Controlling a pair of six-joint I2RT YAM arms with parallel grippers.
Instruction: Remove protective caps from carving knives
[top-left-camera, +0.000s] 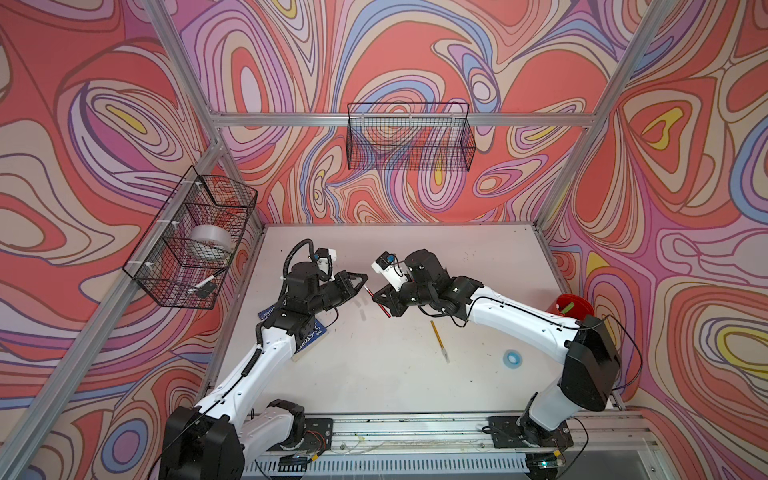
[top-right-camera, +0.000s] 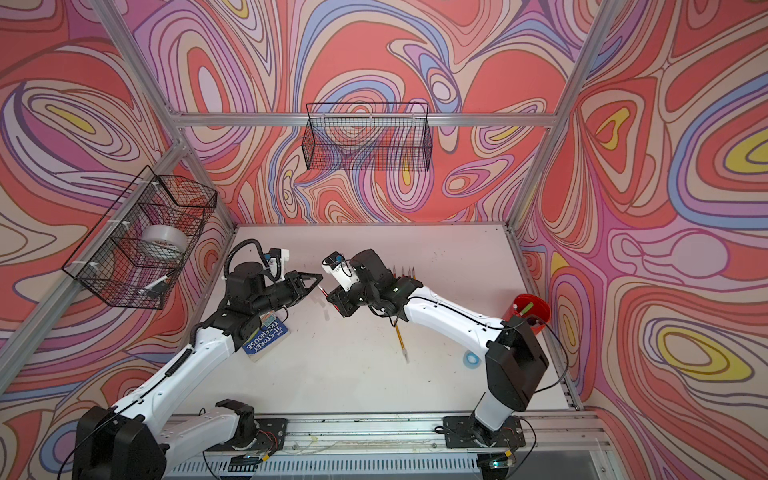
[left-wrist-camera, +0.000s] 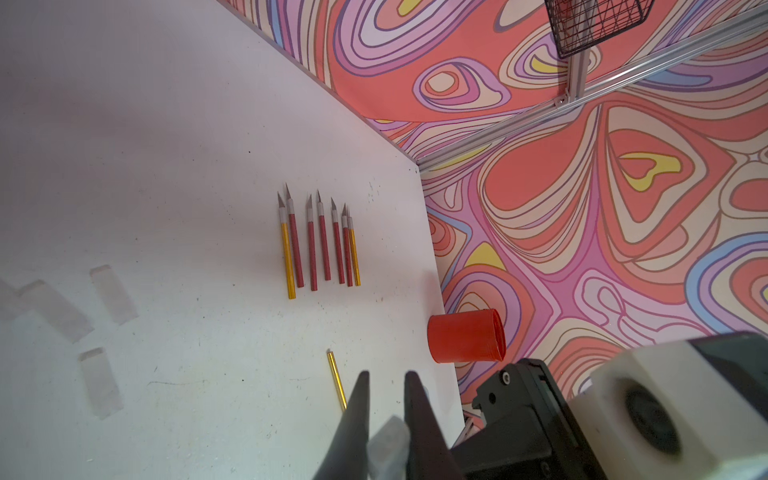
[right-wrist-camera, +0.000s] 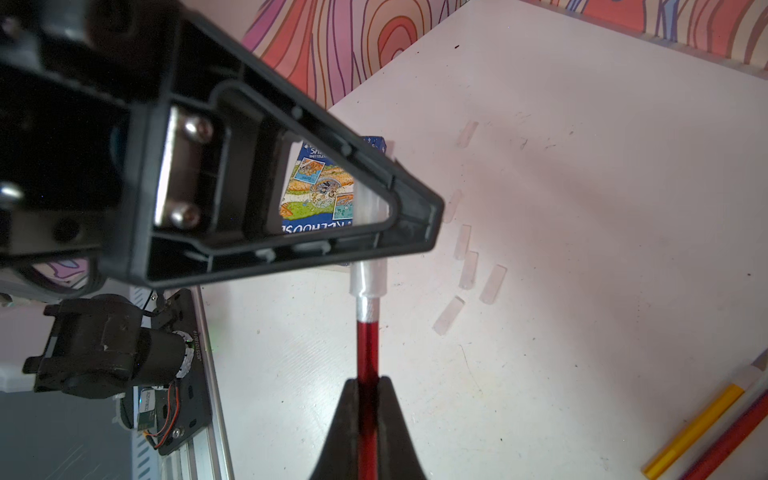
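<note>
A red carving knife (right-wrist-camera: 368, 344) is upright in the right wrist view, with my right gripper shut on its body. Its clear cap (right-wrist-camera: 368, 280) reaches up between the fingers of my left gripper, where the cap's pale end shows; I cannot tell whether those fingers grip it. Several red and yellow knives (left-wrist-camera: 313, 240) lie in a row with blades bare. A lone yellow knife (top-left-camera: 438, 340) lies nearer the front. Several loose clear caps (right-wrist-camera: 493, 284) lie on the table (top-left-camera: 400, 376).
A red cup (top-right-camera: 528, 312) stands at the right edge. A blue tape ring (top-left-camera: 512, 359) lies at the front right. A book (top-right-camera: 264, 340) lies under the left arm. Wire baskets (top-left-camera: 409, 140) hang on the frame. The front middle of the table is clear.
</note>
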